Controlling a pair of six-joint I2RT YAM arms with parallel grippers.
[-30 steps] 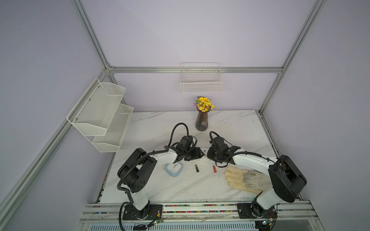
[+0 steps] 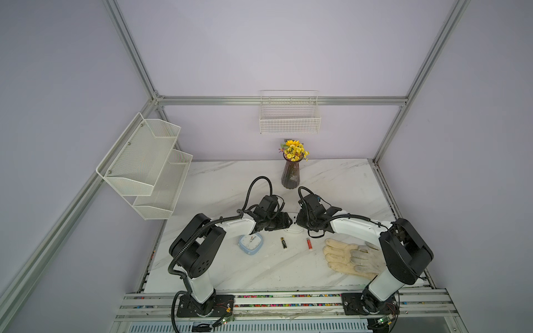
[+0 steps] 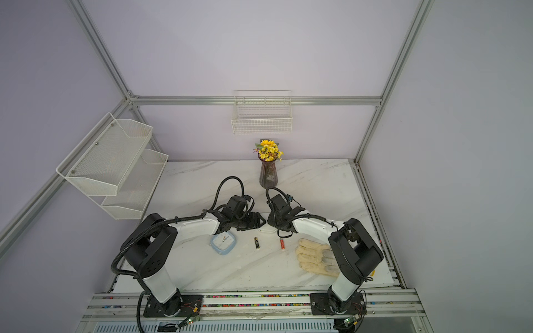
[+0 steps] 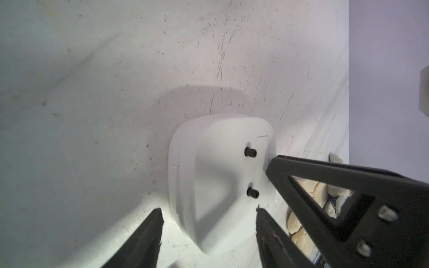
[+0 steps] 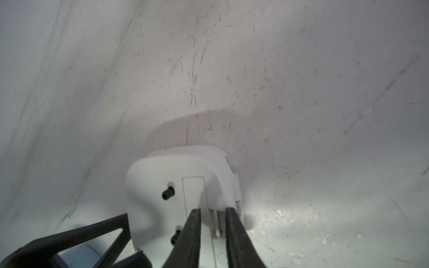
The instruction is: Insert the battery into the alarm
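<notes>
A white alarm point(image 4: 214, 174) point(image 5: 156, 214) lies on the table, two black pegs on its face and an opened slot at one side. My left gripper stands open in front of it, fingers apart. My right gripper has its fingertips part open at the alarm's slot; whether they touch it is unclear. A black battery point(image 2: 283, 242) and a red battery point(image 2: 309, 243) lie on the table in front of both grippers.
A blue-rimmed clock point(image 2: 251, 243) lies left, gloves point(image 2: 349, 255) right. A flower vase point(image 2: 291, 172) stands behind. A mesh rack point(image 2: 147, 166) hangs on the left wall. The front middle is fairly clear.
My right arm has moved slightly leftward over the last second. The left arm has shifted only slightly. The batteries have not moved.
</notes>
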